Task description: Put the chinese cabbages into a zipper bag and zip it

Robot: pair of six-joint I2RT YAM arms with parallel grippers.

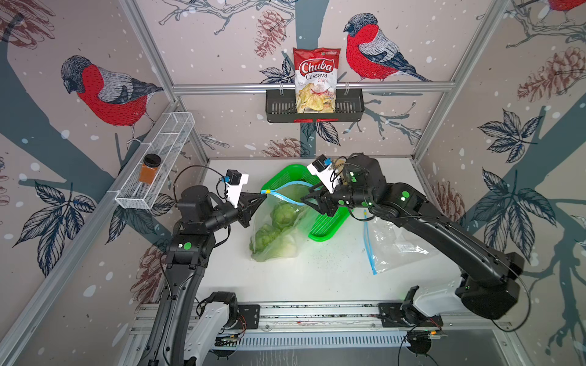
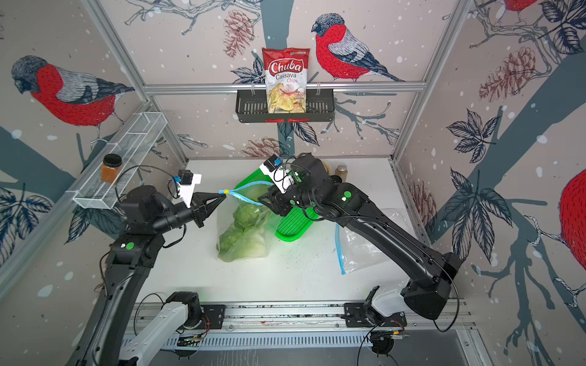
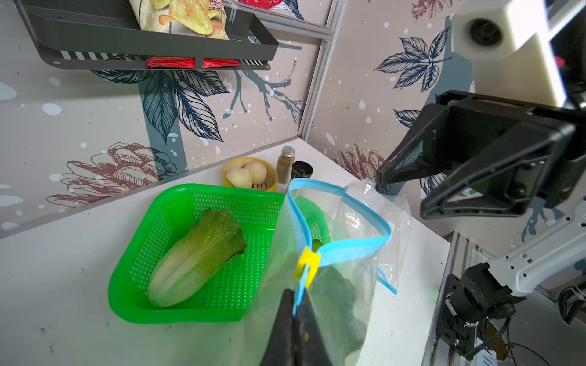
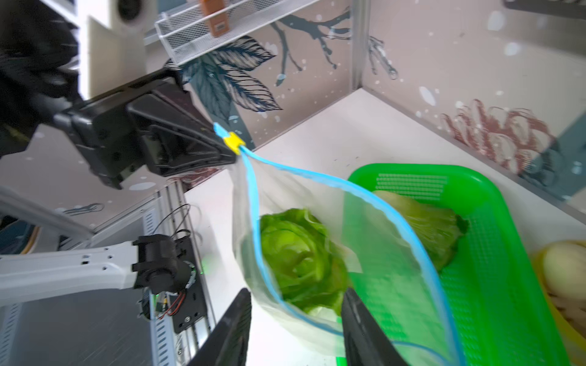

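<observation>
An upright zipper bag holds cabbage, its blue-rimmed mouth open. My left gripper is shut on the bag's zipper end beside the yellow slider, lifting that side. My right gripper stands open above the bag's other side, its fingertips near the blue rim, apparently holding nothing. Behind the bag, another Chinese cabbage lies in the green basket.
A second, empty zipper bag lies at the right. At the back stand a yellow bowl of onions and small jars. A wire shelf is on the left wall. The front middle of the table is clear.
</observation>
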